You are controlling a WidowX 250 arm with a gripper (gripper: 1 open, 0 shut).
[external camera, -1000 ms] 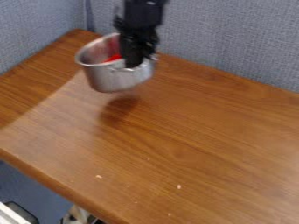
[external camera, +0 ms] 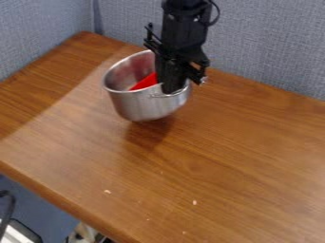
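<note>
A steel pot with a red object inside hangs tilted over the wooden table, its shadow below it. My black gripper is at the pot's right rim and appears shut on it; the fingertips are partly hidden against the dark arm and pot.
Grey padded walls bound the table at the back and left. The right and front of the table are clear. Some cables and white gear sit below the lower-left edge.
The pot and gripper have moved right and somewhat down in the view, with the red object still inside the pot.
</note>
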